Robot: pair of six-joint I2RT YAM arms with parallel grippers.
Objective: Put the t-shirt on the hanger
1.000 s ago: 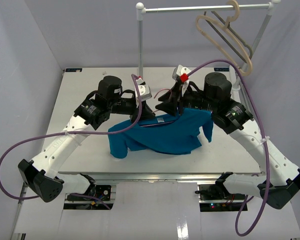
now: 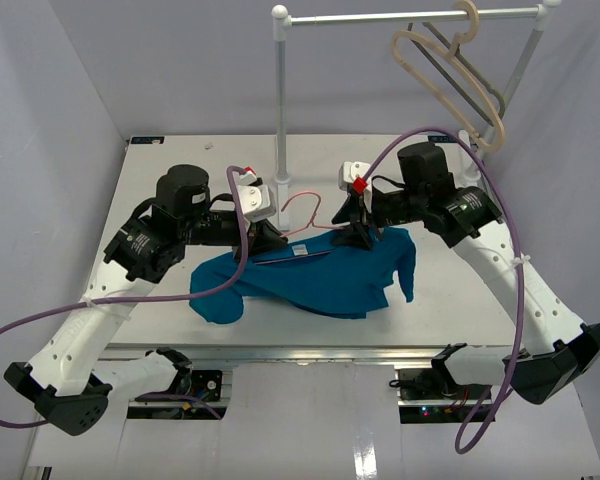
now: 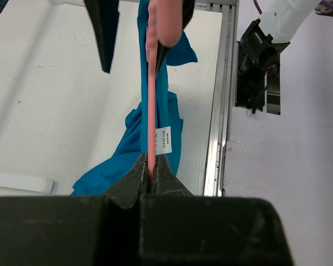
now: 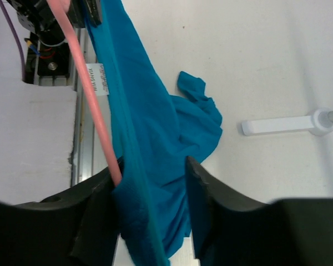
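A teal t-shirt [image 2: 310, 285] with a white label lies bunched across the table under both grippers. A pink hanger [image 2: 312, 212] rises between them, its hook upward. My left gripper [image 2: 272, 238] is shut on the hanger's pink bar [image 3: 151, 105], seen lengthwise in the left wrist view. My right gripper [image 2: 360, 232] is at the shirt's right part; in the right wrist view the teal fabric [image 4: 133, 183] and the pink bar pass between or beside its fingers, one of which is blurred. Whether it is closed on them is unclear.
A white rack [image 2: 400, 18] stands behind, with beige and grey hangers [image 2: 430, 75] hanging at its upper right. Bare table [image 2: 170, 180] shows at the back left and along the front. The metal front edge [image 2: 310, 353] runs below the shirt.
My left arm, the pink hanger and the shirt have shifted left and slightly toward the front. My right gripper has come lower relative to the hanger's hook, which now shows more fully.
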